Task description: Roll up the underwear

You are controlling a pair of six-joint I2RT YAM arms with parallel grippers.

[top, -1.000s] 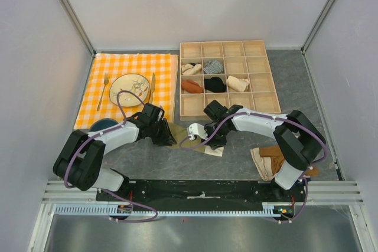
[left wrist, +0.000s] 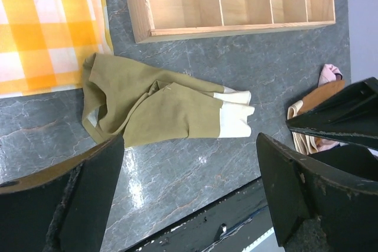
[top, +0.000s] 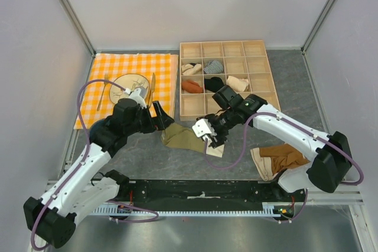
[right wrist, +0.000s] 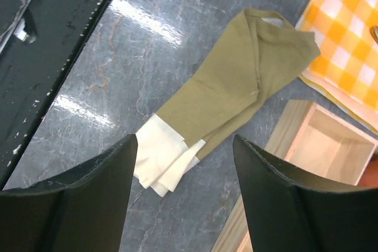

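Olive underwear with a white band, folded into a long strip point(left wrist: 183, 113), lies flat on the grey table; its left end is loosely puffed up in the left wrist view. The white band point(right wrist: 156, 149) is at the end nearest my right gripper. That gripper stands open above the cloth, its fingers empty. My left gripper is also open, raised over the olive end with nothing between its fingers. In the top view the right arm hides part of the strip.
Behind the strip stands a wooden divided box point(top: 266, 85) with several rolled items in it. An orange checked cloth point(top: 100, 63) with a plate point(top: 121, 81) lies at the left. Brown and cream garments point(top: 277, 159) are piled at the right. Bare table lies in front of the strip.
Both arms have risen away from the table, showing larger in the top view. The left gripper has shifted slightly left and back. The underwear lies in about the same place.
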